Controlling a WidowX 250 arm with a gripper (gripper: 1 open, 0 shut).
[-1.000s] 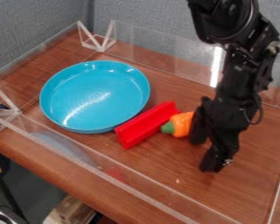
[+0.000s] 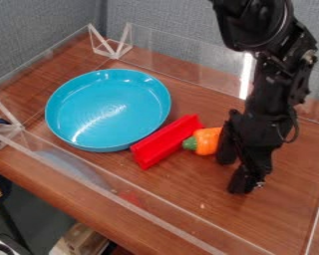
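Note:
My black gripper (image 2: 234, 163) is low over the wooden table at the right, its fingers beside an orange carrot-like toy (image 2: 206, 139) with a green end. I cannot tell whether the fingers are open or shut, or whether they touch the toy. A red block (image 2: 165, 141) lies just left of the toy, angled diagonally. A round blue plate (image 2: 108, 108) sits at the left, next to the red block.
Clear plastic walls (image 2: 166, 43) border the wooden table (image 2: 182, 209), with grey padded panels behind. The front middle and far back left of the table are free.

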